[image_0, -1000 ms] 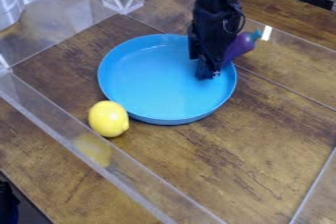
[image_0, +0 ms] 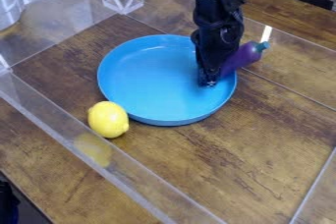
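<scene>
The black robot gripper (image_0: pixel 213 63) reaches down at the right side of a round blue plate (image_0: pixel 151 81). A purple eggplant toy (image_0: pixel 243 57) with a teal stem lies tilted at the plate's right rim, against the gripper. Whether the fingers are around it or only beside it is unclear; the dark fingers are hard to make out.
A yellow lemon-like object (image_0: pixel 108 119) lies below the plate on the wooden surface. Clear plastic walls run along the left. The wood (image_0: pixel 237 169) at the lower right is clear.
The gripper has moved slightly down toward the plate. The eggplant has shifted a little downward with it.
</scene>
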